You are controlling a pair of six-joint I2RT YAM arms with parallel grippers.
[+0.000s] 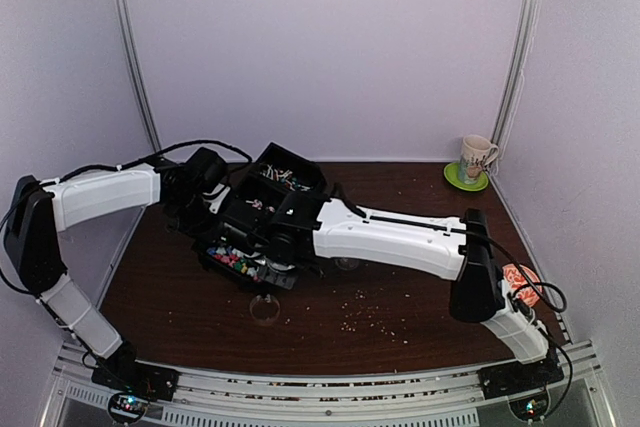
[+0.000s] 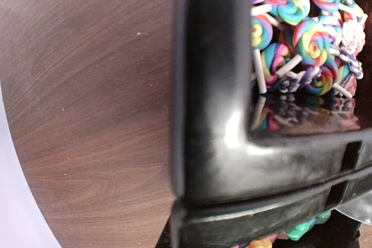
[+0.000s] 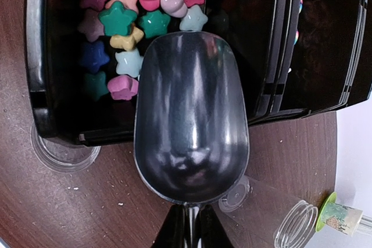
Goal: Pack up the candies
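Observation:
My right gripper is shut on the handle of a metal scoop (image 3: pixel 192 114). The scoop's bowl is empty and reaches over the near wall of a black box compartment (image 3: pixel 36 74), its tip beside colourful star-shaped candies (image 3: pixel 118 18). At the edge of the joined black boxes (image 2: pixel 212 85), my left gripper is shut on the box wall; its fingers are mostly hidden behind it. Swirl lollipop candies (image 2: pixel 311 42) lie in another compartment. A clear jar (image 3: pixel 264 210) lies on its side, right of the scoop.
A clear round lid (image 3: pixel 65 154) lies near the box. Small white crumbs (image 1: pixel 365 319) dot the table. A mug (image 1: pixel 476 155) on a green saucer (image 1: pixel 466 179) stands at the back right. The front of the table is mostly clear.

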